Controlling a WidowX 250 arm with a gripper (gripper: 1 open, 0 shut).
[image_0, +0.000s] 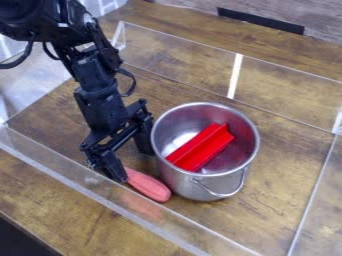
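My black gripper (123, 153) is low at the centre left, just left of a steel pot (201, 182). Its lower finger reaches down to the upper end of a pink-red handled tool (146, 184) lying on the wooden table; whether it grips it is unclear. Inside the pot lies a red block (198, 148).
The wooden table (274, 100) is open behind and right of the pot. Clear panel edges run along the front left and the right side.
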